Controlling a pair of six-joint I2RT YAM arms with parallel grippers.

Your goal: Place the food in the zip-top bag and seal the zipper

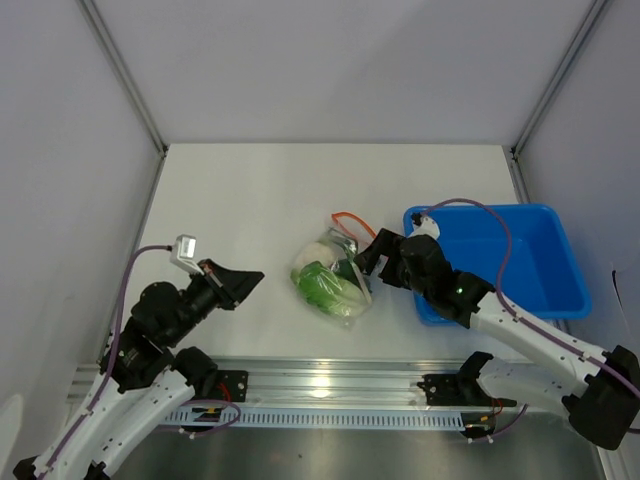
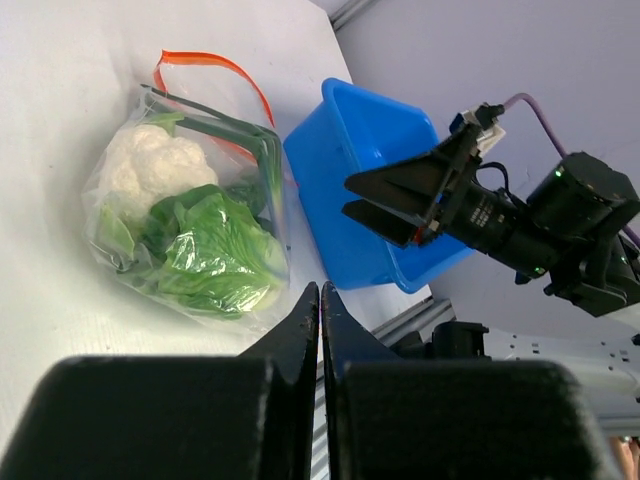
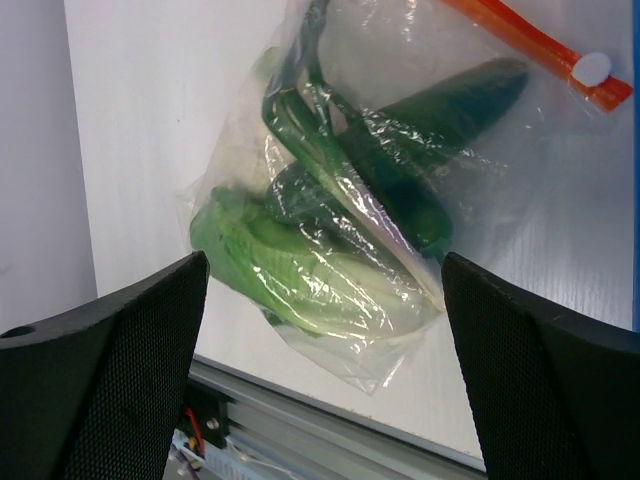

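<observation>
The clear zip bag [image 1: 330, 285] lies on the table's middle, holding cauliflower [image 2: 155, 165], leafy greens [image 2: 215, 250] and long green vegetables [image 3: 430, 120]. Its orange zipper strip [image 2: 205, 58] extends toward the back right; whether it is sealed I cannot tell. My left gripper [image 1: 245, 283] is left of the bag, shut with nothing between its fingers. My right gripper [image 1: 368, 258] is over the bag's right side, open, its fingers apart above the vegetables in the right wrist view.
A blue bin [image 1: 540, 260] stands at the right, close beside the bag and under my right arm. The table [image 1: 230, 180] is clear behind and left of the bag, with metal rails along the front edge.
</observation>
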